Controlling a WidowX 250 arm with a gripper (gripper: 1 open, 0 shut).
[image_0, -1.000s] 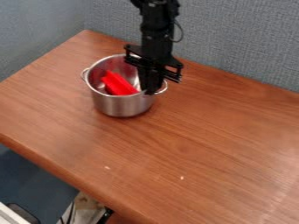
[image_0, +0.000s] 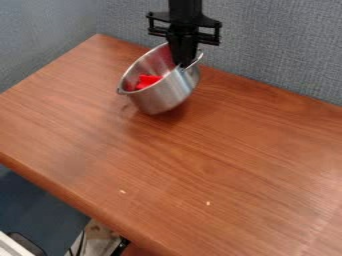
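A steel pot (image_0: 158, 92) with side handles is tilted near the back of the wooden table (image_0: 187, 180), its right side raised. A red object (image_0: 146, 81) lies inside it, partly hidden by the rim. My black gripper (image_0: 183, 58) is at the pot's back right rim, its lower part inside or behind the rim; whether it is open or shut is hidden.
The front and right of the table are clear apart from small pale specks. A grey fabric wall runs behind the table. Cables and other items sit below the table's front left edge.
My gripper has moved up toward the back, and the pot has gone with it, shifting back and right and tilting further. The red object now shows less.
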